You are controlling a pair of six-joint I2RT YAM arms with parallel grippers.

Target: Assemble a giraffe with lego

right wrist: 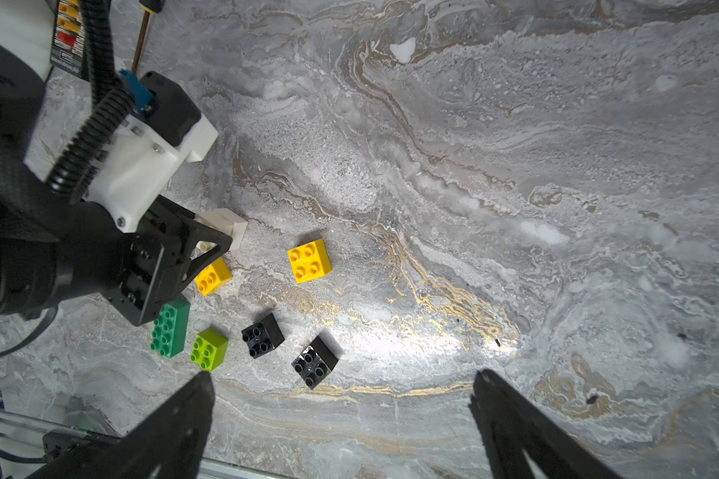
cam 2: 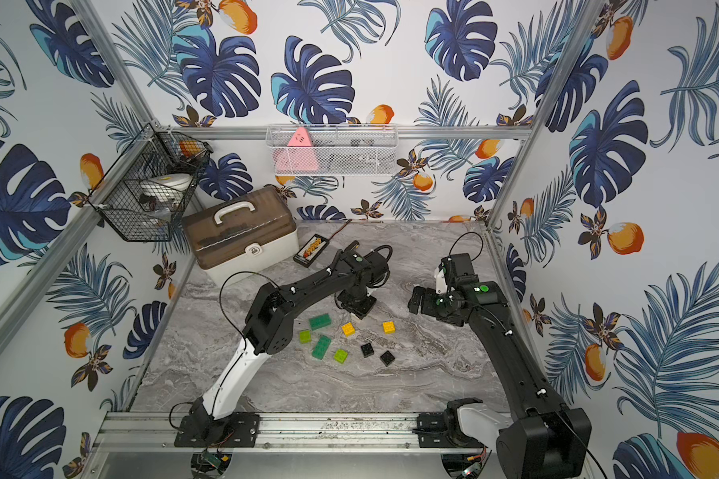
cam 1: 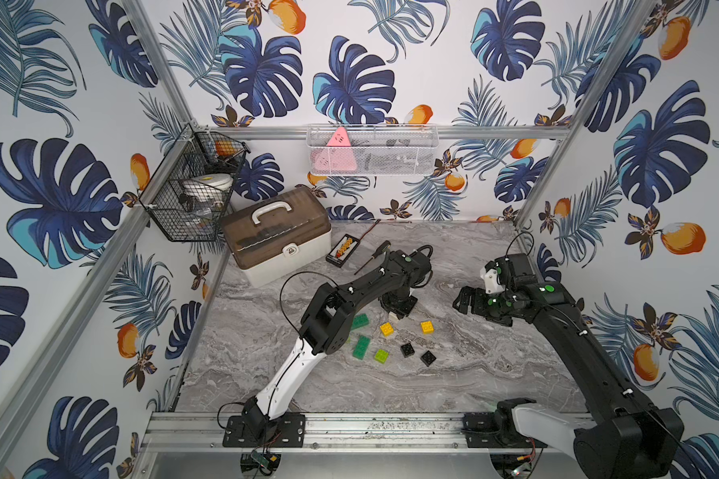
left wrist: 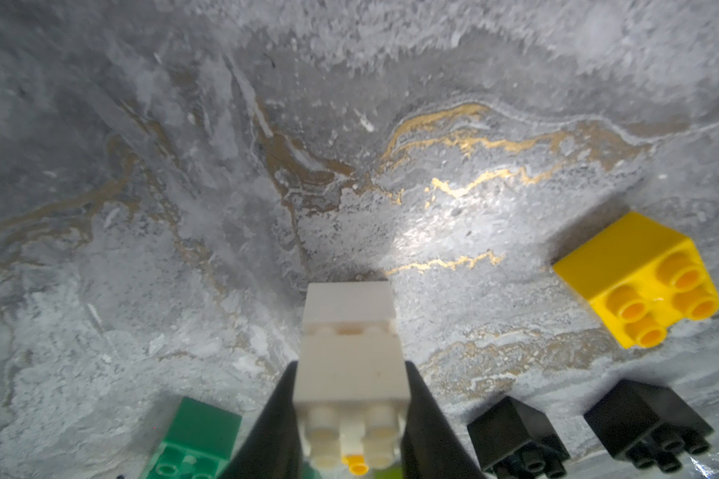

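Two white bricks [left wrist: 351, 355] stand one on the other in the left wrist view, between the fingers of my left gripper. The fingers lie close along both sides; whether they press on the bricks is unclear. From the right wrist view, the white stack [right wrist: 230, 226] rests near the table, partly hidden by the left gripper. Loose around it are yellow bricks [right wrist: 309, 261], black bricks [right wrist: 262, 335], a lime brick [right wrist: 208, 349] and a dark green brick [right wrist: 169, 327]. Well to the right, above bare table, my right gripper is open and empty.
A brown-lidded toolbox [cam 1: 275, 231] occupies the back left. Beside it sit a small black box [cam 1: 343, 249] and a screwdriver [right wrist: 142, 40]. Another green brick [cam 2: 319, 321] and lime brick [cam 2: 304, 336] lie near the left arm. Table at the right is clear.
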